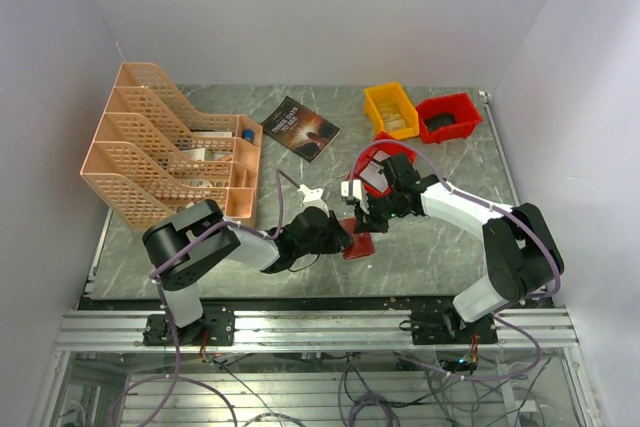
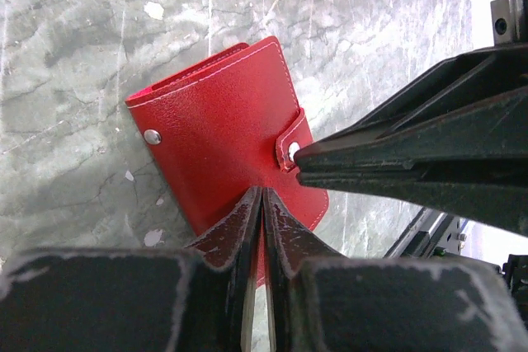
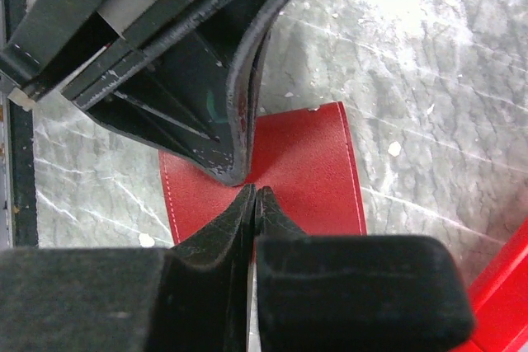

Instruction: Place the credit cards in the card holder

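Observation:
The red leather card holder (image 2: 219,117) lies closed on the table, its snap strap (image 2: 290,142) on the side toward my right gripper. That gripper is shut with nothing between its fingers, and the strap is just outside the tips. My left gripper reaches over the holder's face, its fingertips together and nothing visible between them. Seen from the right wrist, the left fingers (image 3: 237,150) cover part of the holder (image 3: 309,162). From above, both grippers partly hide the holder (image 1: 358,247).
A red bin (image 1: 374,179) with pale contents stands just behind the right gripper. Further back are a yellow bin (image 1: 372,97) and another red bin (image 1: 462,107). A book (image 1: 300,129) lies flat, and a peach organizer (image 1: 150,142) fills the left. The front right table is clear.

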